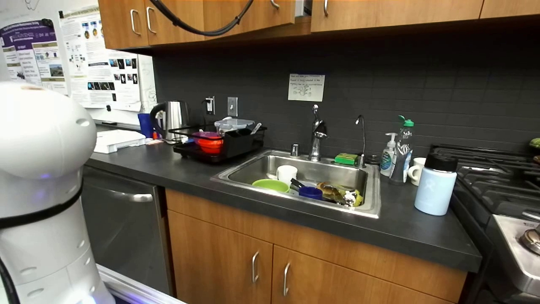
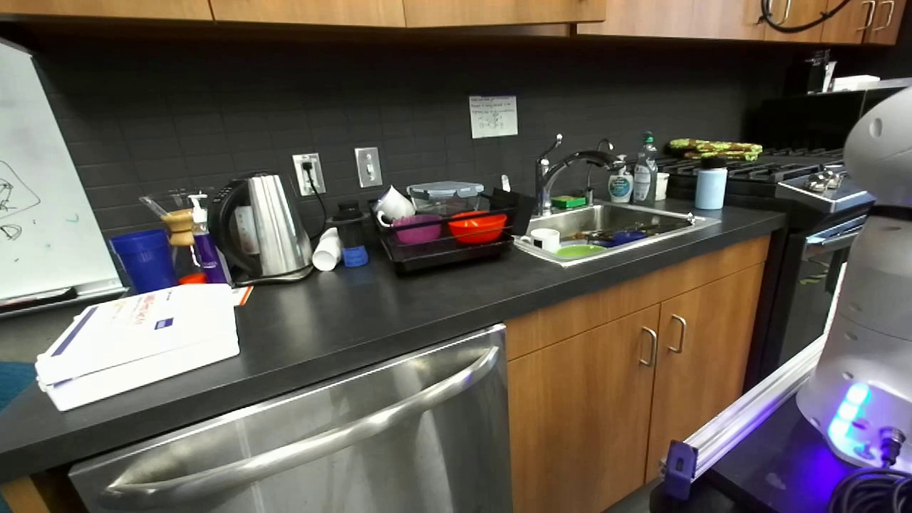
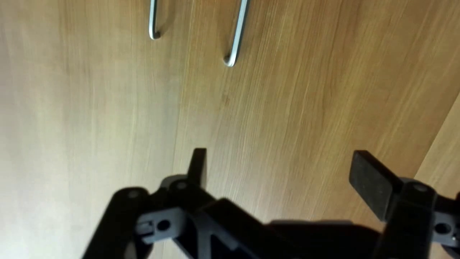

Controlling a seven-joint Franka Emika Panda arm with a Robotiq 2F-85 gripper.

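Observation:
In the wrist view my gripper stands open, its two dark fingers wide apart with nothing between them. It faces flat wooden cabinet fronts, where a left handle (image 3: pixel 152 21) and a right handle (image 3: pixel 237 36) flank a seam near the top. In exterior view 1 an upper cabinet door (image 1: pixel 248 20) is nearly shut, and a narrow gap (image 1: pixel 303 7) shows at its right edge. My gripper is outside both exterior views; just the white lower arm (image 1: pixel 40 152) and a hanging black cable (image 1: pixel 215 31) show in exterior view 1.
Below the cabinets, the sink (image 1: pixel 372 205) holds a green bowl (image 1: pixel 271 185), a white cup and other dishes. A loaded black dish rack (image 1: pixel 243 144) stands left of it. A pale blue bottle (image 1: pixel 436 191) sits near the stove. Bare counter lies in front of the kettle (image 2: pixel 278 226).

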